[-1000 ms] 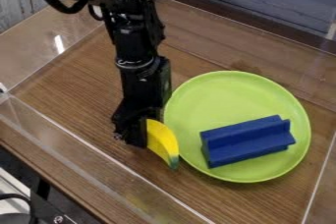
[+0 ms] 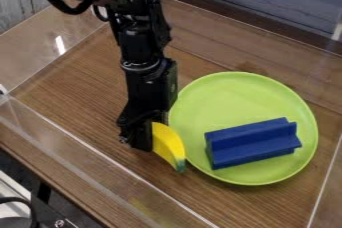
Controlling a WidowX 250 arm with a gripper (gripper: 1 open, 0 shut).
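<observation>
A yellow banana [image 2: 170, 146] with a green tip lies on the wooden table, just left of a green plate [image 2: 254, 98]. My black gripper [image 2: 144, 132] is down over the banana's upper end, shut on it; the fingertips are dark and partly hard to make out. On the plate rests a long blue block [image 2: 251, 144].
The wooden table [image 2: 94, 82] is bare to the left and behind the plate. A pale wall stands at the back, and clear edging runs along the table's left side.
</observation>
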